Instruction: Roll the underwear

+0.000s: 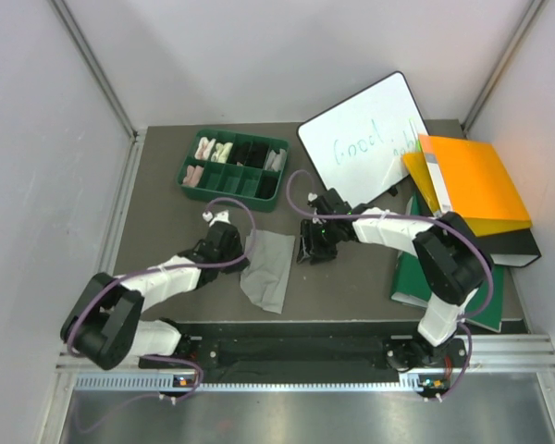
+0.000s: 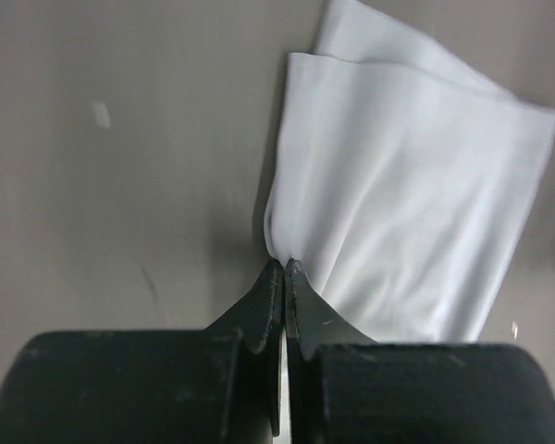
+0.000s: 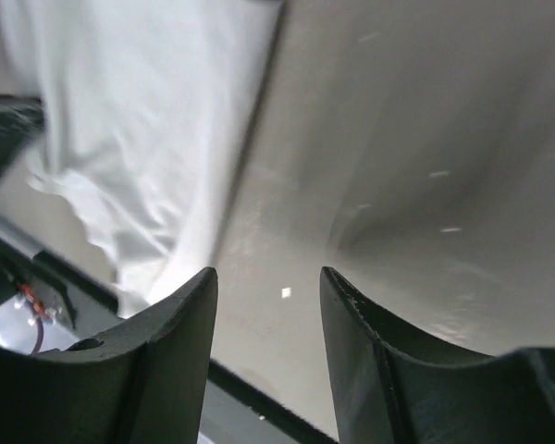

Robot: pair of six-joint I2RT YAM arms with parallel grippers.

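Observation:
The grey-white underwear lies flat on the dark table, creased along its left side, with a folded strip showing at one edge in the left wrist view. My left gripper is shut at that left edge, with the cloth's edge at its tips; whether fabric is pinched between them I cannot tell. My right gripper stands open just right of the underwear, over bare table, with nothing between its fingers.
A green divided box of rolled items sits behind. A whiteboard and stacked binders fill the back and right. The table's front edge is close below the cloth.

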